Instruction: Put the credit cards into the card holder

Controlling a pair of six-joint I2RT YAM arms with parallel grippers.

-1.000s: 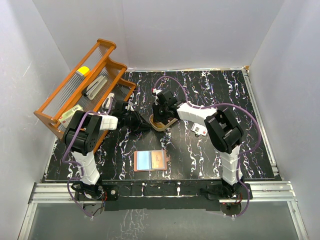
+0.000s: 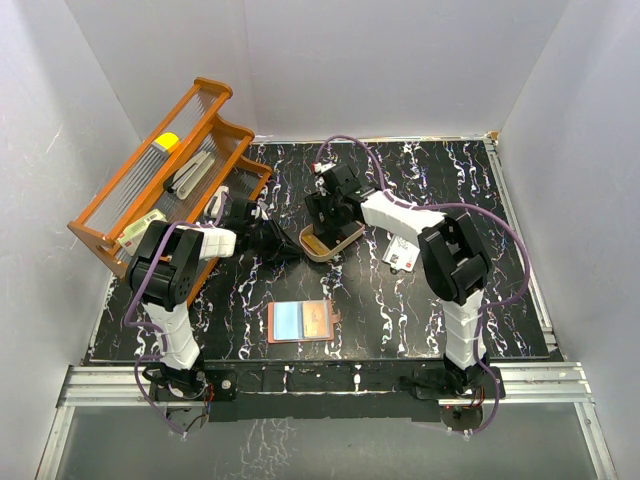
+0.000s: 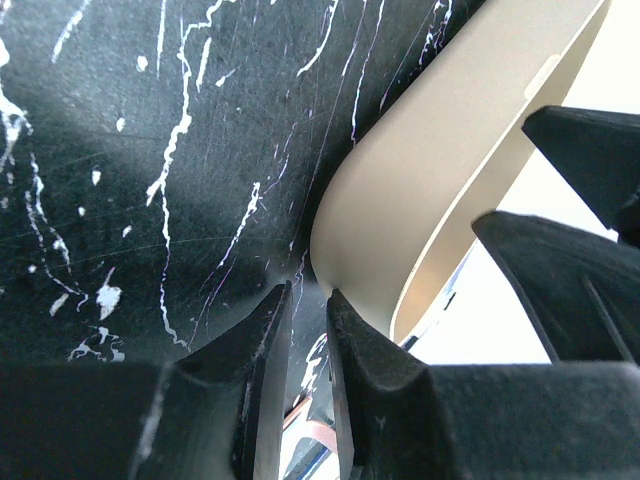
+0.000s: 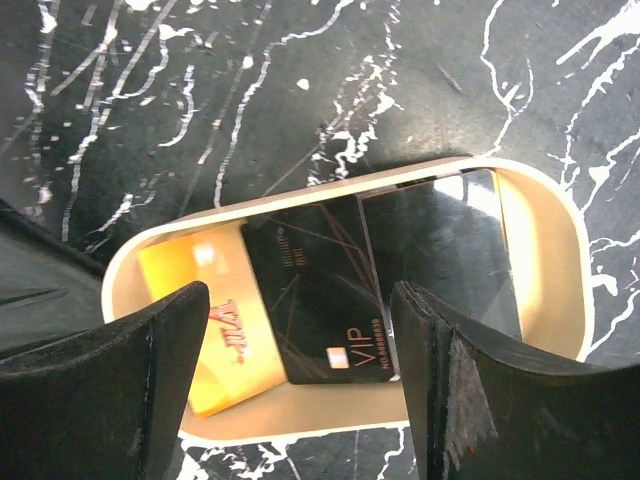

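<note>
A cream oval tray (image 4: 300, 432) holds a yellow-orange card (image 4: 215, 330) and two black cards, one marked VIP (image 4: 318, 290), the other (image 4: 440, 245) at the tray's right end. My right gripper stands open above the tray, its fingertips apart over the cards and nothing between them. At the tray's left end, my left gripper is open by a narrow gap, empty, close to the rounded wall (image 3: 400, 190); whether it touches cannot be told. The card holder (image 2: 302, 322) lies spread open nearer the front, with blue and tan pages.
A wooden rack (image 2: 175, 170) with several items stands at the left. White cards or tags (image 2: 402, 253) lie right of the tray. Both grippers are close together around the tray. Dark marbled table is clear at the right front.
My right gripper has shifted to the right over the tray, uncovering more of its left end. The left arm, tray and card holder look unmoved.
</note>
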